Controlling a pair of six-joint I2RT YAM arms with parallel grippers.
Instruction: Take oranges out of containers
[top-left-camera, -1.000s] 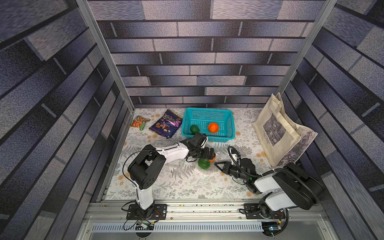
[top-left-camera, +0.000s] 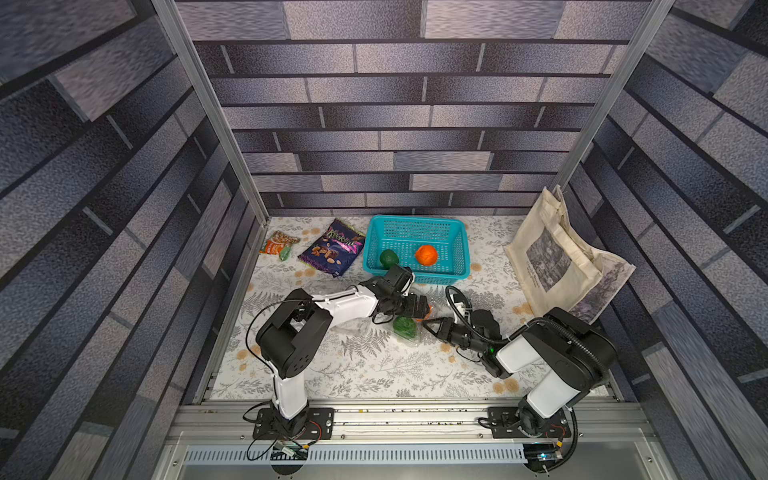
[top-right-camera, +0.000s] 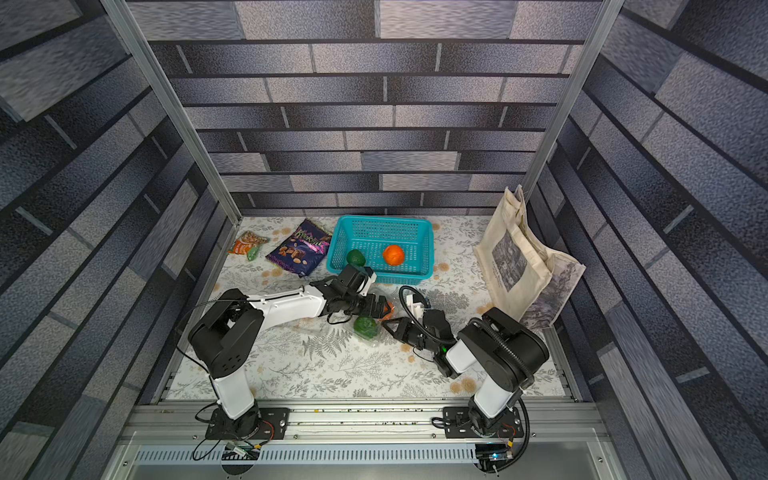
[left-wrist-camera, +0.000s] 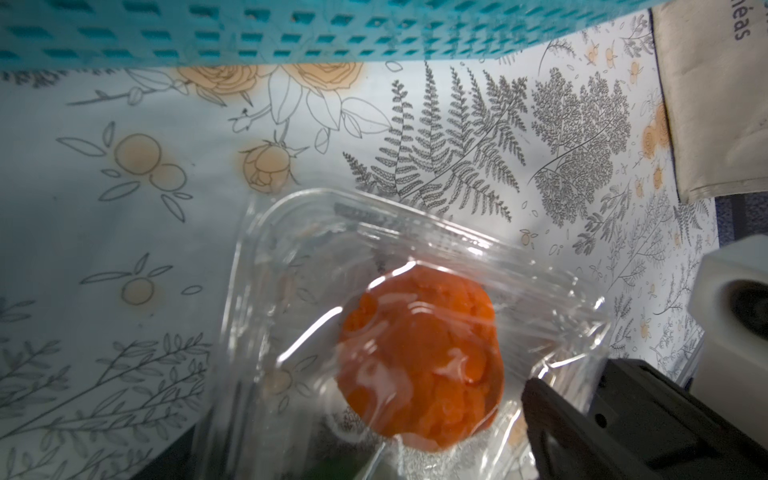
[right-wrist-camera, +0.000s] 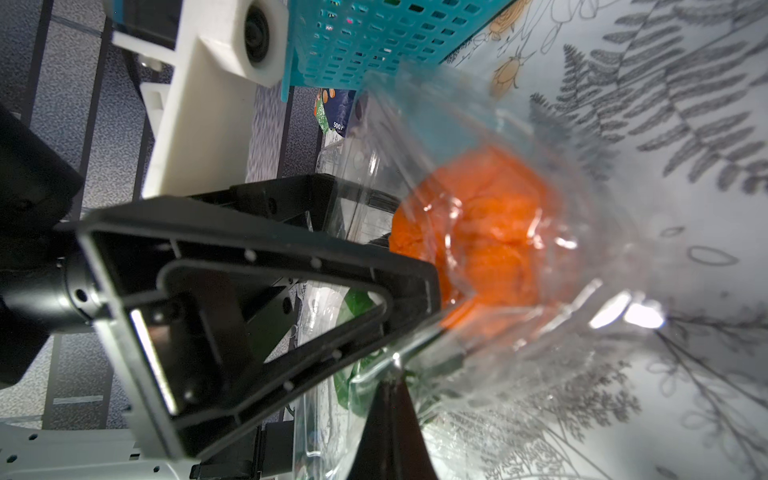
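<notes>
A clear plastic container (left-wrist-camera: 264, 320) holds an orange (left-wrist-camera: 420, 356) and a green fruit (top-left-camera: 404, 328), in front of the basket. My left gripper (top-left-camera: 412, 305) is open over the container, beside the orange. My right gripper (top-left-camera: 428, 325) is shut at the container's right side, its black fingers (right-wrist-camera: 336, 256) against the crinkled plastic; whether any plastic is between them is unclear. Another orange (top-left-camera: 426, 255) sits in the blue basket (top-left-camera: 416, 224) with a green fruit (top-left-camera: 389, 257).
A dark snack bag (top-left-camera: 332, 248) and a small orange packet (top-left-camera: 280, 245) lie left of the basket. A canvas tote (top-left-camera: 560, 264) stands at the right. The front left of the table is clear.
My right gripper has moved left and toward the back, to the container. The container has shifted slightly left. The left arm looks unchanged.
</notes>
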